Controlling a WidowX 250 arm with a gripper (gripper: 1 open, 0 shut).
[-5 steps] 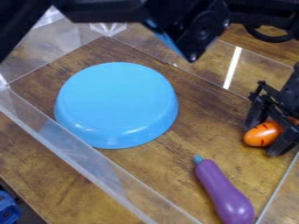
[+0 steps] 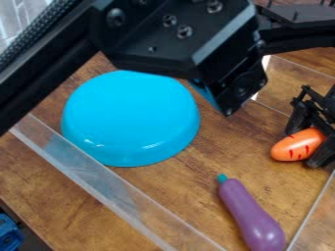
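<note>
An orange toy carrot (image 2: 296,146) lies at the right edge, partly covered by my black gripper (image 2: 307,127), which is cut off by the frame; whether it is closed on the carrot I cannot tell. A purple toy eggplant (image 2: 252,215) with a teal stem lies at the bottom right. A blue upturned bowl or dish (image 2: 128,118) sits left of centre.
Clear plastic walls border the wooden floor (image 2: 157,206) at left, right and bottom. A blue object (image 2: 10,235) is at the lower-left corner. The black arm spans the top of the view. Bare floor lies between bowl and carrot.
The black arm at the top has come lower and further over the view. The gripper at the carrot has shifted slightly, with the carrot staying about in place.
</note>
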